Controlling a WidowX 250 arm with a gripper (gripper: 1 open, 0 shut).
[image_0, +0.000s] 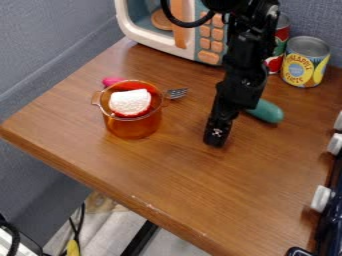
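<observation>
My black gripper (217, 133) points down over the middle-right of the wooden table (160, 190). Its fingertips are dark and small, so their state is unclear. Just behind it lies a teal cylindrical object (265, 111), partly hidden by my arm. To the left stands an orange translucent pot (131, 125) with a white item (130, 100) in it. A fork (175, 93) and a pink object (111, 81) lie behind the pot.
A toy microwave (173, 35) stands at the back. Cans (305, 66) sit at the back right. A dark stove-like unit with white knobs (322, 199) borders the right edge. The front of the table is clear.
</observation>
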